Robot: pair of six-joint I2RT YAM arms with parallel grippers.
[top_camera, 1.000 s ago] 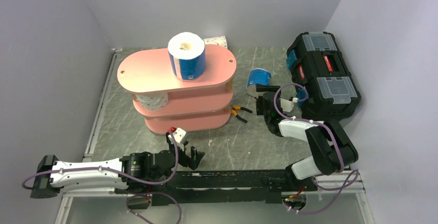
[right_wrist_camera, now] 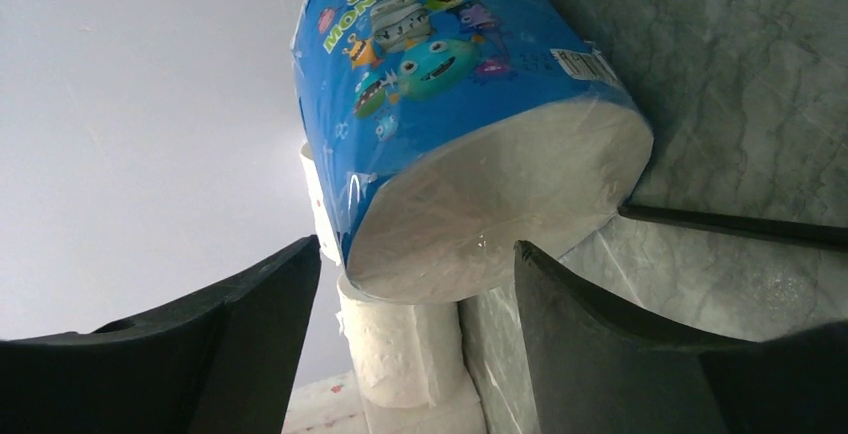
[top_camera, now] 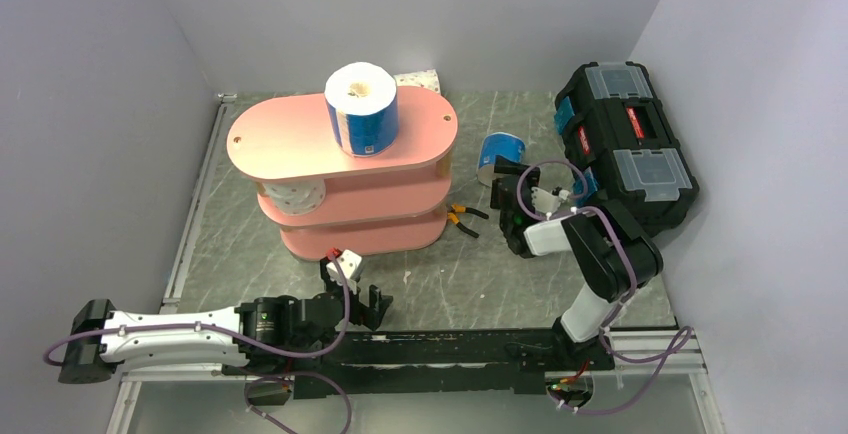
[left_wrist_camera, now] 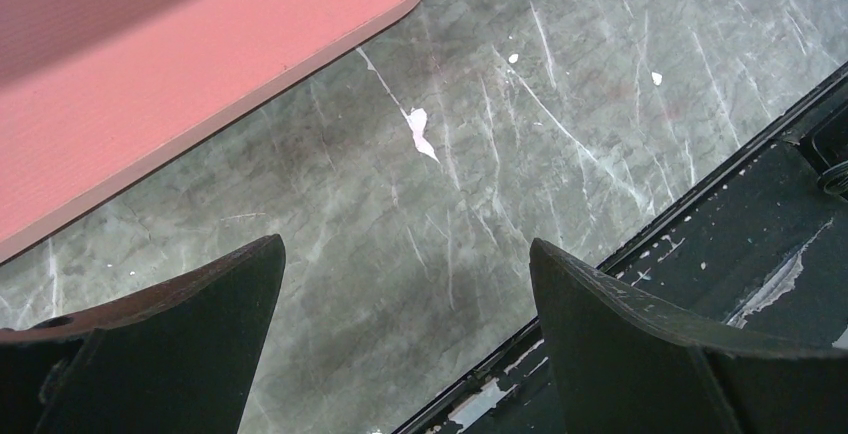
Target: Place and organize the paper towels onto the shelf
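Observation:
On the floor right of the pink shelf (top_camera: 345,199), a blue-wrapped paper towel roll (top_camera: 499,154) lies on its side, its pale end toward the camera. My right gripper (top_camera: 508,188) is just in front of it. In the right wrist view the roll (right_wrist_camera: 440,74) is beyond the spread fingertips, and nothing is gripped. A second blue roll (top_camera: 363,114) stands upright on the shelf top, and a white roll (top_camera: 295,194) sits on a lower level. Near the shelf's front, my left gripper (top_camera: 378,309) is open and empty, over bare floor in the left wrist view.
Orange-handled pliers (top_camera: 465,218) lie between the shelf and my right gripper. A black toolbox (top_camera: 640,149) stands along the right wall. White rolls (right_wrist_camera: 405,349) show behind the blue one. The front middle floor is clear.
My right arm has shifted slightly left and its upper links have swung inward, with the gripper staying by the lying roll. The left arm has barely moved; the rolls stay put.

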